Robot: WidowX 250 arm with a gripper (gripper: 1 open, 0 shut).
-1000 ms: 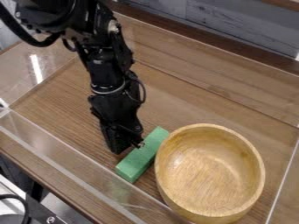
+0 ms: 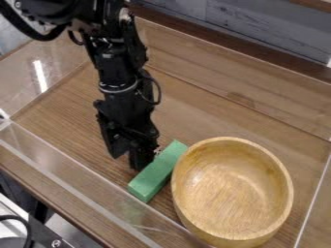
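Observation:
My black gripper [image 2: 135, 150] hangs over the wooden table, pointing down just up and left of a green rectangular block [image 2: 151, 180]. It is open, its fingertips close to the block's upper left end; whether they touch it cannot be told. The block lies against the left side of a large pale yellow bowl [image 2: 233, 191].
The wooden table [image 2: 226, 97] is clear behind the bowl and to the upper right. A transparent strip runs along the near left edge, with dark cables beyond it at bottom left. A grey panelled wall stands at the back.
The gripper has shifted very slightly, staying beside the upper end of the green block. The block and bowl look unmoved.

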